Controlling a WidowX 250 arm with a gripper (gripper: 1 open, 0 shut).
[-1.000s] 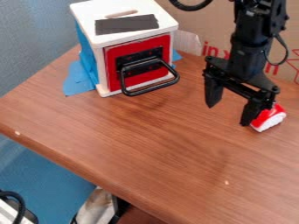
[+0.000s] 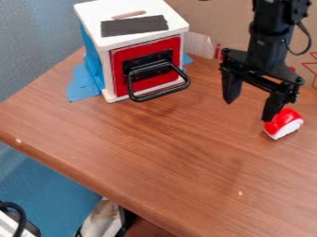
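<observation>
A black gripper hangs over the right part of the wooden table, its two fingers spread apart and open. Its right finger reaches down beside a red object with a white band, which lies on the table at the right; whether they touch is unclear. Nothing shows between the fingers.
A white toy oven with a red door and black handle stands at the back left on a blue cloth. A cardboard backdrop stands behind the arm. The middle and front of the table are clear.
The gripper rose slightly and shifted slightly right over the last second.
</observation>
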